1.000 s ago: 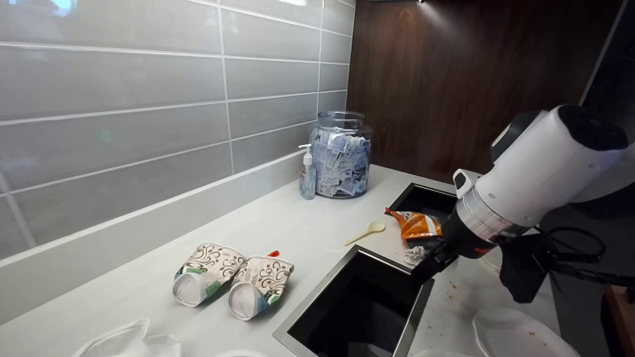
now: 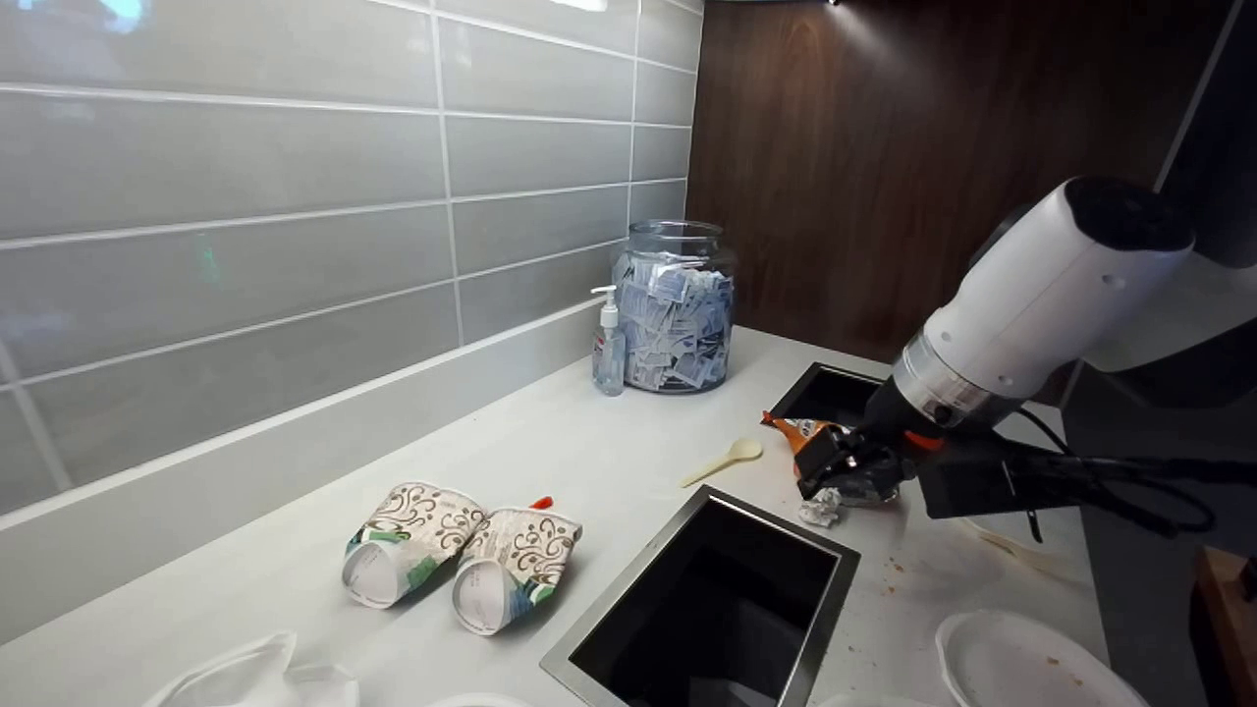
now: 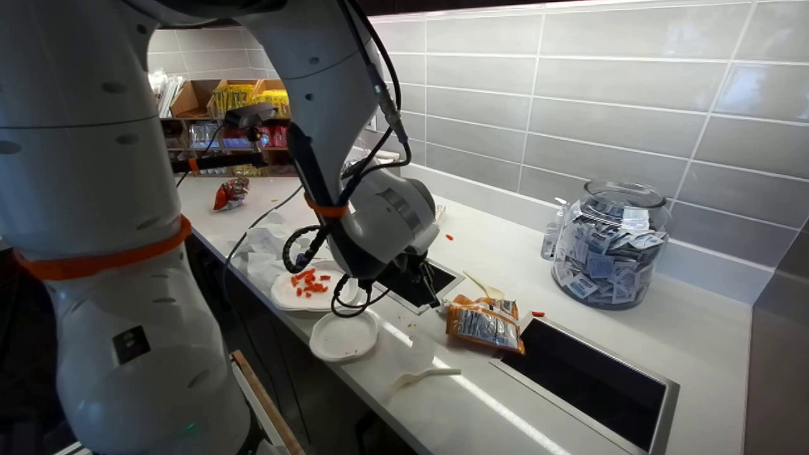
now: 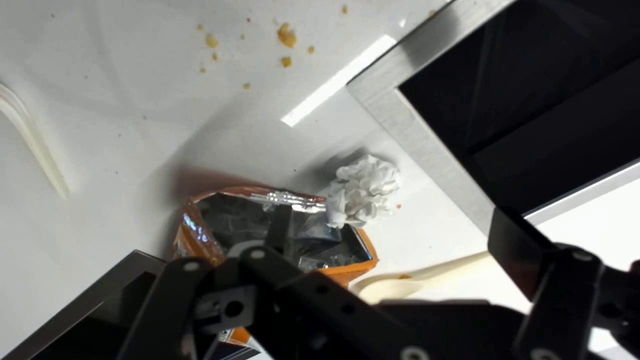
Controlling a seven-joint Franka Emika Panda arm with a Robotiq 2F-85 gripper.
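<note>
My gripper stands open in the wrist view, its dark fingers set wide apart over the counter. Below and between them lies a crumpled white paper [image 4: 363, 191], touching the open mouth of an orange snack bag [image 4: 342, 271]. The gripper's left side covers part of that bag. In exterior view 1 the gripper [image 2: 843, 469] hangs at the bag [image 2: 804, 434], with the crumpled paper [image 2: 820, 507] just in front. Exterior view 2 shows the bag [image 3: 485, 326] lying beside a counter opening; whether the gripper touches it I cannot tell.
A metal-rimmed opening [image 4: 432, 138] borders the paper; another lies behind the bag. A pale spoon [image 2: 737, 453], two patterned cups [image 2: 412, 518], a glass jar [image 2: 678, 318] and a pump bottle [image 2: 608, 353] stand or lie around. Plates [image 3: 345, 337] sit near the front edge.
My gripper has moved from the near opening's edge, back and slightly left, to the bag, and the arm has turned. The gripper now hides more of the bag; the paper looks unmoved.
</note>
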